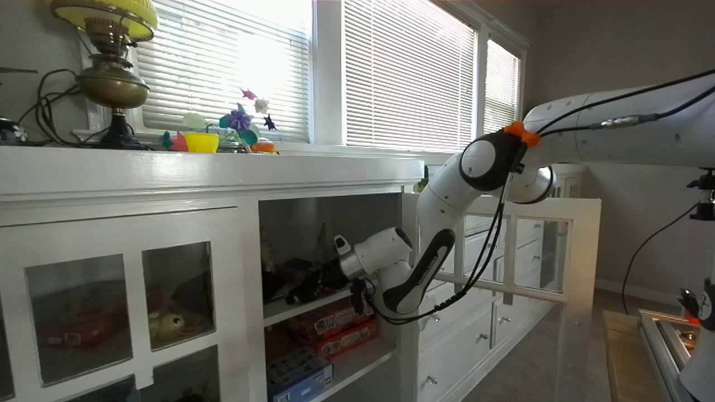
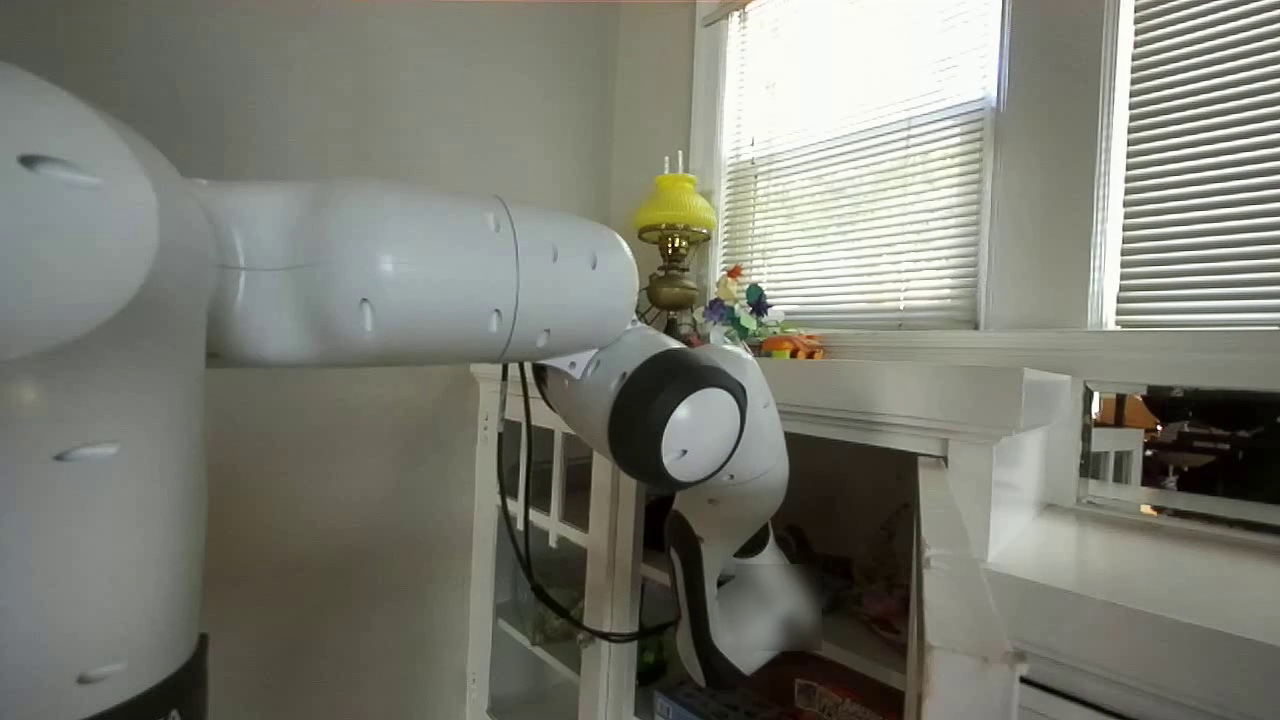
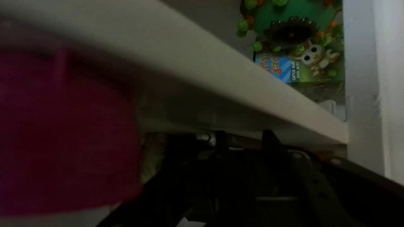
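Inside the open white cabinet (image 1: 261, 268), my black gripper (image 1: 292, 295) reaches in just above the middle shelf (image 1: 281, 311). Its dark fingers are poorly lit in the wrist view, where the gripper appears shut on something dark; shadow hides that thing's shape. A pink-red object (image 3: 68, 136) fills the left of the wrist view, close to the camera. In exterior view 2 the arm hides the gripper.
Red boxes (image 1: 345, 328) and a blue box (image 1: 301, 375) sit on the lower shelf. The cabinet's glazed door (image 1: 580, 268) stands open beside the arm. On the countertop are a yellow-shaded lamp (image 1: 114, 80), a yellow cup (image 1: 201, 143) and pinwheels (image 1: 239, 119).
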